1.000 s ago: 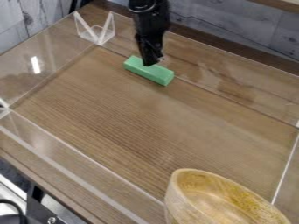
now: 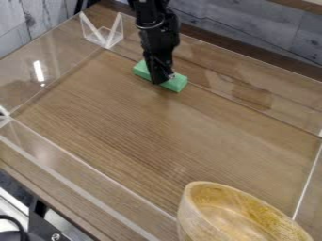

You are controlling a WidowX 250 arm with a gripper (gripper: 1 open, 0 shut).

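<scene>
A green block (image 2: pixel 174 84) lies on the wooden table (image 2: pixel 151 151) in the upper middle of the camera view. The black gripper (image 2: pixel 156 73) reaches down from the top onto the block, its fingertips at the block's middle and hiding part of it. Whether the fingers are closed on the block is too small to tell.
A pale yellow bowl (image 2: pixel 239 221) sits at the bottom right. A clear plastic object (image 2: pixel 104 26) stands at the back left. The middle and right of the table are otherwise clear. Dark cables hang at the lower left edge.
The gripper has come down from above and behind the green block onto it. The block looks to be in the same place.
</scene>
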